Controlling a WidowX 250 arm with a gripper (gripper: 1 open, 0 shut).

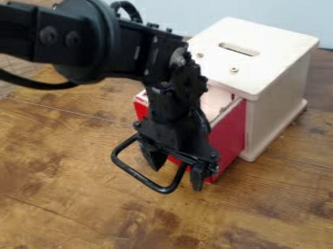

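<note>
A pale wooden box (277, 102) with a slot and several screws in its top stands at the upper right, with a red drawer-like front (227, 131) facing the lower left. My black gripper (174, 165) hangs low in front of that red part and covers much of it. A black loop handle (135, 171) shows beside the fingers. Whether the fingers are shut on the handle, or open, is hard to tell.
Bare wooden floor (78, 195) lies to the left and in front. A pale wall (286, 15) is behind the box. The arm fills the upper left.
</note>
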